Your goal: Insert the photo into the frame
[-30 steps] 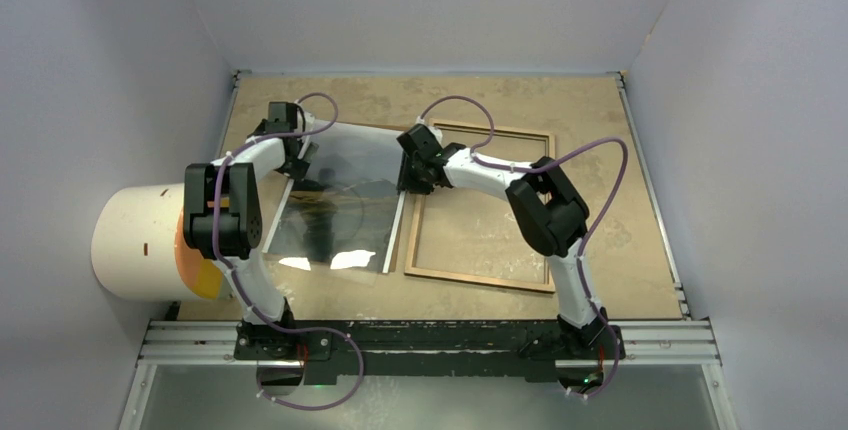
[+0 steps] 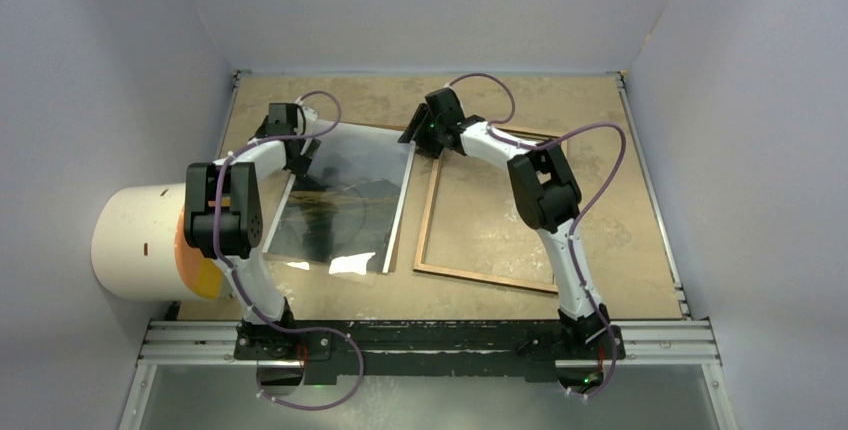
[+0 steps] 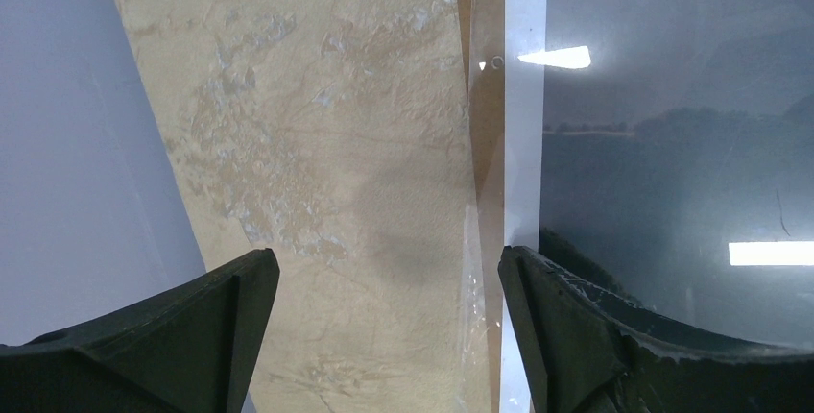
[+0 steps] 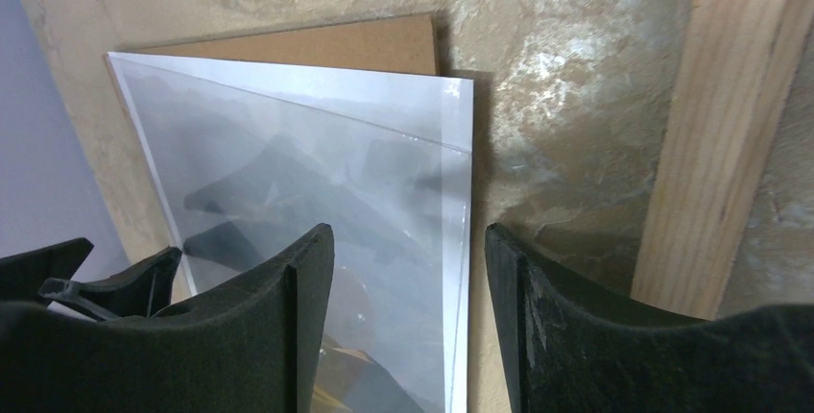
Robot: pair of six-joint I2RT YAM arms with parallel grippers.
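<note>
The photo [image 2: 365, 205], a dark landscape with white margins, lies left of centre under a clear sheet [image 4: 288, 163], with brown backing board [image 4: 365, 45] showing past its edge. To its right the empty wooden frame [image 2: 480, 277] rests flat on the table. My left gripper is open over the photo's left edge, one finger above the photo and the other over bare table. At the photo's upper right corner my right gripper stands open, its fingers on either side of the right margin. Neither has anything clamped between its fingers.
A large white roll [image 2: 140, 243] with an orange end stands at the left wall, close to my left arm. A narrow strip of table separates photo and frame. Bare table [image 2: 620, 210] lies right of the frame.
My right gripper has moved up and slightly right, toward the photo's upper corner. The wooden frame has shifted a little to the right. The left arm has barely moved.
</note>
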